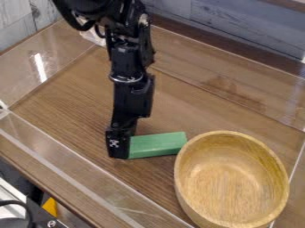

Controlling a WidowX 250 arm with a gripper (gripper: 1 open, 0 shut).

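Observation:
A green rectangular block (160,143) lies on the wooden table near the front middle, just left of a large yellow bowl (231,183). The black gripper (119,146) is lowered at the block's left end, its tips next to it or over it; whether they touch it or are open cannot be told.
The wooden table (215,80) is otherwise clear behind and to the right of the arm. Its raised edges run along the left and back. A small yellow object (50,204) lies beyond the front left edge.

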